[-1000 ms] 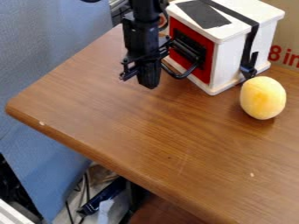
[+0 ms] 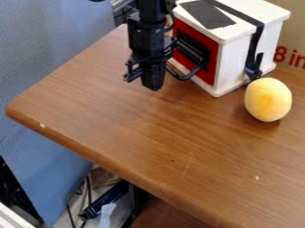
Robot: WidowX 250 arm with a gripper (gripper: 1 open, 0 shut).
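Note:
My black gripper (image 2: 149,73) hangs over the back of the wooden table (image 2: 131,142), just left of a white box (image 2: 238,53) with a red front panel (image 2: 202,69) and a black handle on it. The gripper is close to that panel; whether it touches the handle or is open or shut I cannot tell. A pale yellow egg-shaped object (image 2: 268,100) rests on the table right of the box.
A cardboard box (image 2: 291,36) stands behind at the right. Blue-grey fabric (image 2: 48,62) lies beyond the table's left edge, with clutter below. The front and left of the tabletop are clear.

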